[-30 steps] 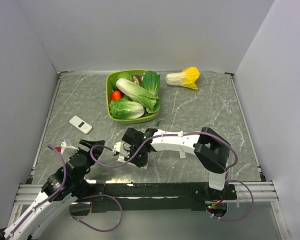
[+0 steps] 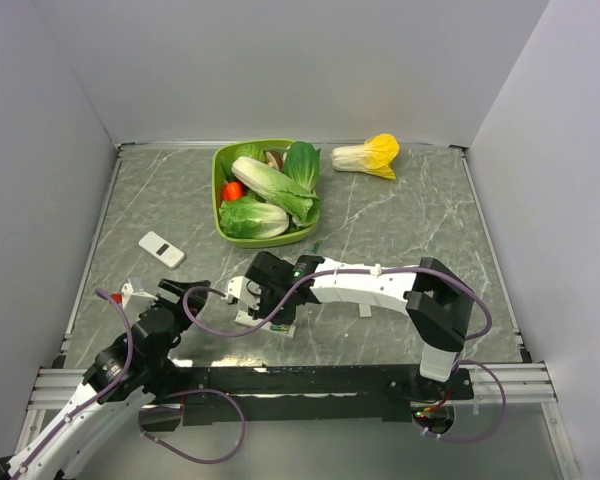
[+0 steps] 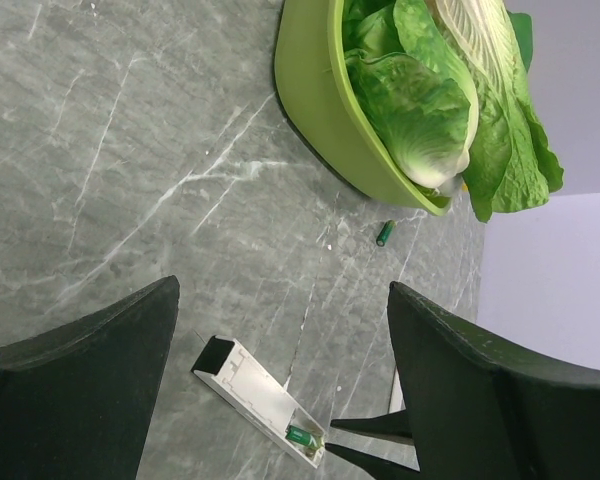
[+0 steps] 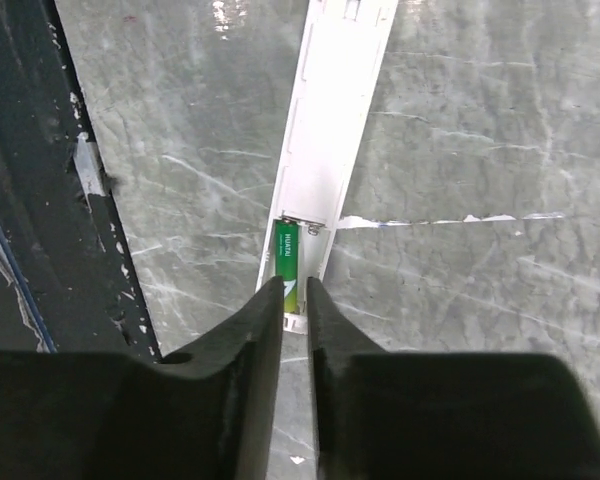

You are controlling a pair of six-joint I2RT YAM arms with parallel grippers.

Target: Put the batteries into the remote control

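Observation:
The white remote control (image 4: 325, 130) lies with its battery compartment uncovered. One green battery (image 4: 286, 258) sits lengthwise in one slot of that compartment; the slot beside it looks empty. My right gripper is slightly open, its fingertips over the compartment's end with a narrow gap, and no held object shows there. A second green battery (image 3: 385, 233) lies loose on the table near the green basket. With its fingers wide apart, my left gripper is open and empty, away from the remote on the left side.
A green basket of vegetables (image 2: 220, 205) stands at the back, with a yellow-leafed cabbage (image 2: 368, 157) to its right. A white handheld device (image 2: 162, 250) lies at left. A small white piece (image 2: 365, 310) rests right of the remote. The right rear table is clear except for the yellow-leafed cabbage.
My right arm has shifted slightly to the right and its gripper has drawn back, showing more of the remote in the top view. The left arm looks unmoved.

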